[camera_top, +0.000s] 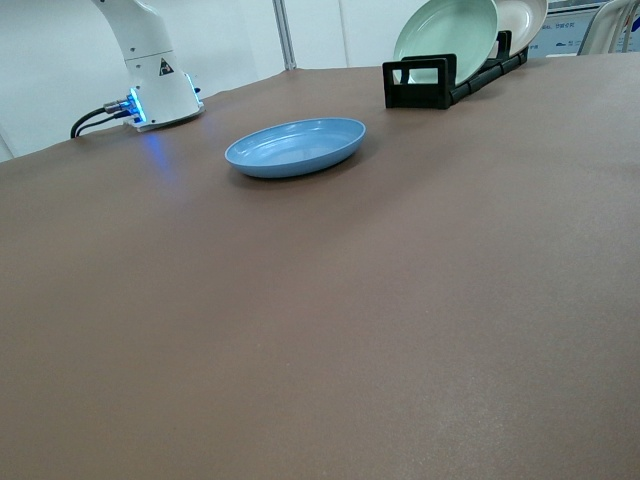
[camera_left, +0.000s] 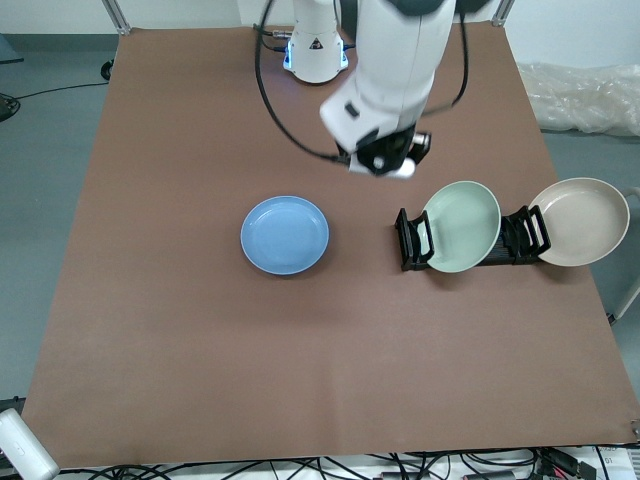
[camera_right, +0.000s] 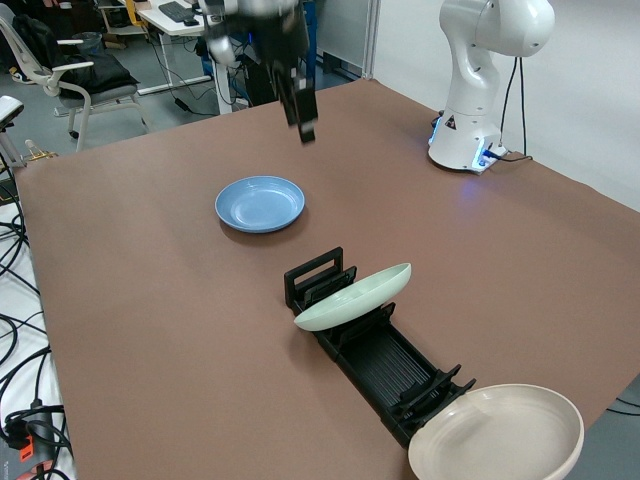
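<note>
A blue plate (camera_left: 284, 235) lies flat on the brown table (camera_left: 300, 370). To its right, a black rack (camera_right: 390, 370) holds a pale green plate (camera_left: 462, 226) and a cream plate (camera_left: 585, 222), both upright or leaning. My gripper (camera_right: 300, 125) hangs above the table, higher than the blue plate and beyond it in the right view; in the left view it is partly hidden under the arm's head. Whether it is open or shut I cannot make out. The top view does not show it.
The white arm base (camera_left: 316, 55) stands at the back edge with cables. The table's front half is bare. Cables (camera_left: 350, 470) and hardware run along the front edge.
</note>
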